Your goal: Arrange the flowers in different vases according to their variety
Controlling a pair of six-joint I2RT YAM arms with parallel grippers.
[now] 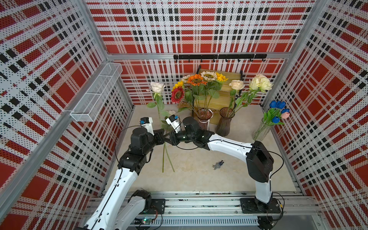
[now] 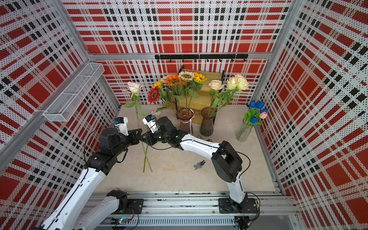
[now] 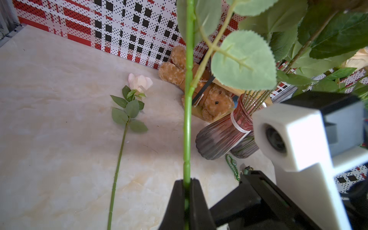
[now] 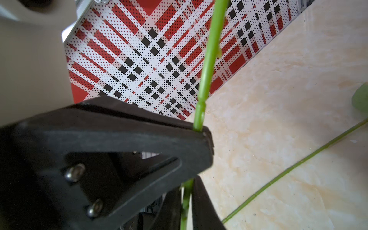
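A white rose (image 1: 157,86) stands upright between the grippers. In both wrist views its green stem (image 3: 187,134) passes through the fingers, with my left gripper (image 1: 161,136) and right gripper (image 1: 167,138) shut on it close together. A second white rose (image 3: 138,82) lies on the table behind. Mixed sunflowers and daisies fill the leftmost vase (image 3: 214,140); pale roses are in the brown vase (image 1: 223,124); blue and pink tulips stand in the glass vase (image 1: 259,132) at the right.
A wooden rack (image 2: 203,95) and a teddy bear (image 3: 216,103) are behind the vases. A small grey object (image 1: 217,164) lies right of centre at the front. A wire basket (image 1: 92,97) hangs on the left wall. The table's front middle is fairly clear.
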